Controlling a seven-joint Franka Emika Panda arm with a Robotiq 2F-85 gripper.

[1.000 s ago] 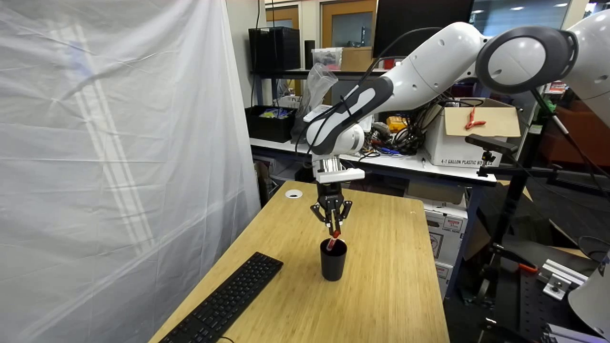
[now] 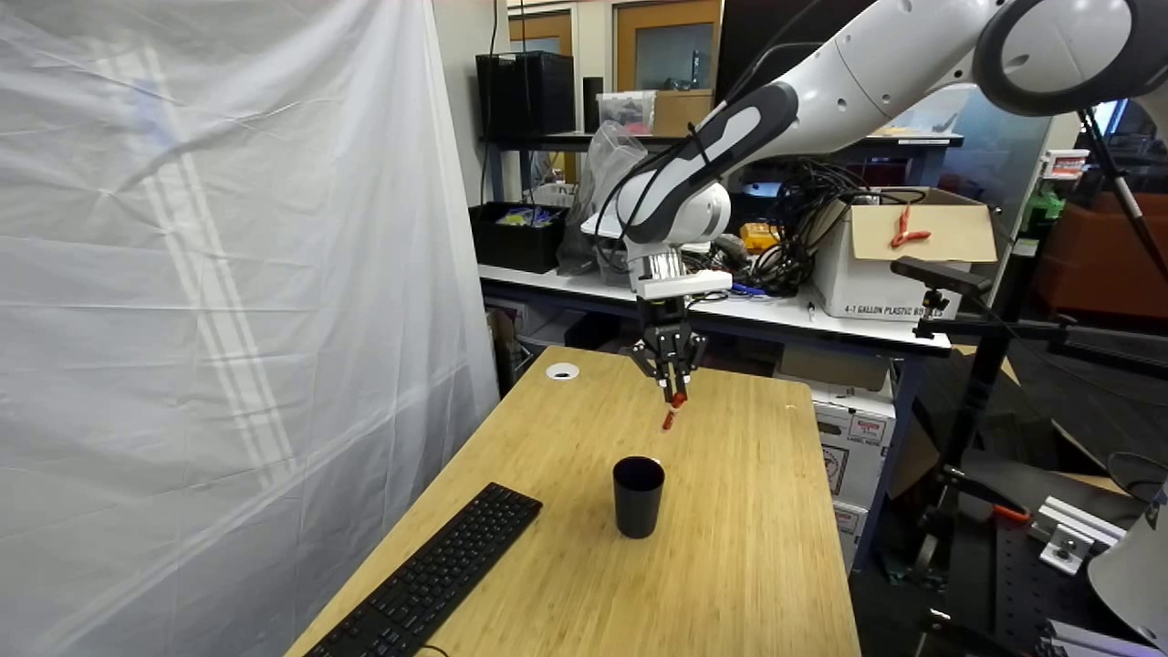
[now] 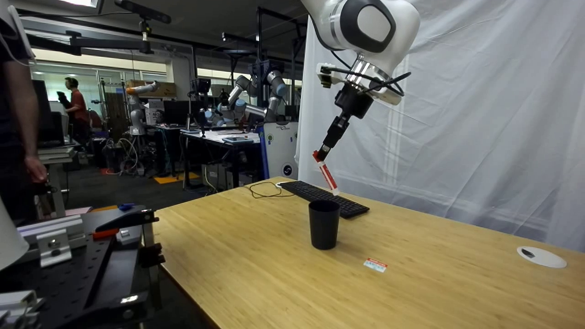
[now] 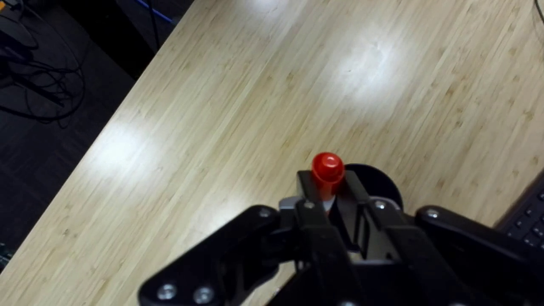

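My gripper [image 2: 672, 385] is shut on a red marker [image 2: 669, 418] with a pale band, holding it up in the air clear of the table. In exterior view 2 the marker [image 3: 327, 176] slants down to the right, its lower tip above the back of the black cup [image 3: 324, 225]. That cup [image 2: 638, 498] stands upright on the wooden table. The wrist view shows the marker's red end [image 4: 328, 167] pinched between the fingers; part of the cup [image 4: 377, 186] shows behind them, the rest hidden by the gripper.
A black keyboard [image 2: 432, 575] lies along the table's left side. A red-and-white label [image 3: 375, 265] lies flat near the cup, and a white round disc [image 2: 561, 371] sits at the far left corner. Much of the wooden table [image 2: 745, 526] is bare.
The gripper has risen and moved back and to the right in exterior view 1. The marker, earlier partly inside the cup's mouth, is now above and away from it. The cup has stayed put.
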